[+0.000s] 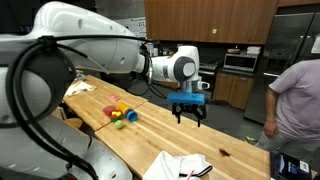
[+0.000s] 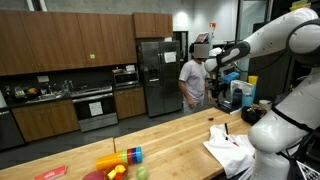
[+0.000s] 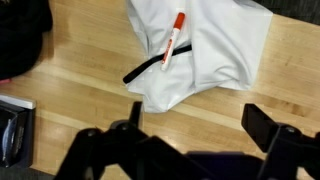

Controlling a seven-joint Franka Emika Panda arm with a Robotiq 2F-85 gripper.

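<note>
High over the wooden table, my gripper stands open, its dark fingers well apart in the wrist view with nothing between them. A white cloth lies spread and creased on the table, toward the upper middle of the wrist view. On top of it rest a red and white marker and a thin black strip or pen, close together. Exterior view 2 shows the same cloth near the arm's base.
Toward the table's far left in exterior view 1 are a blue cup and several colourful items. A black device lies at the wrist view's left edge. A person stands beside the table. The middle of the table is clear.
</note>
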